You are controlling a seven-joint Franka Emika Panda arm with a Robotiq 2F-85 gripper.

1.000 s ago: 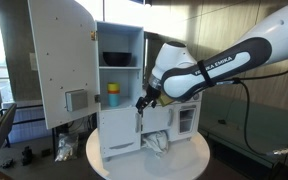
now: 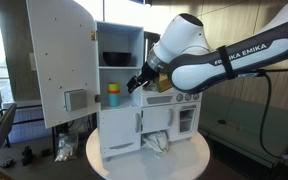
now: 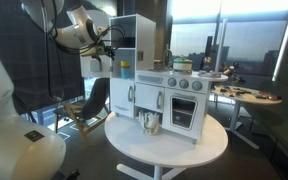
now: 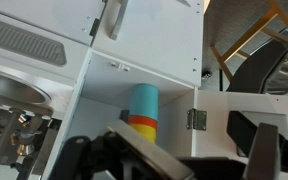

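In exterior view 1, a stack of colored cups (image 2: 113,94), yellow and red-orange above blue-green, stands on a lower shelf inside the white toy fridge (image 2: 122,34). My open gripper (image 2: 135,82) is at the fridge's right edge, to the right of the cups. Seen from the wrist, the cup stack (image 4: 144,104) lies beyond the fingers, and its lower part is hidden by a blurred, pale shape close to the camera. The dark fingers (image 4: 263,150) stand wide apart. Exterior view 2 shows the blue cup (image 3: 125,72) at the fridge opening.
The fridge door (image 2: 63,55) stands wide open on the left. A black bowl (image 2: 116,58) sits on the shelf above the cups. To the right is the toy stove (image 3: 184,105), with a pot (image 3: 183,64) on top. A pale cloth-like item (image 2: 157,142) lies in the cabinet below.
My gripper has risen from near the cabinet doors to about the cups' height, moving slightly left. The cups, bowl and door have not moved.
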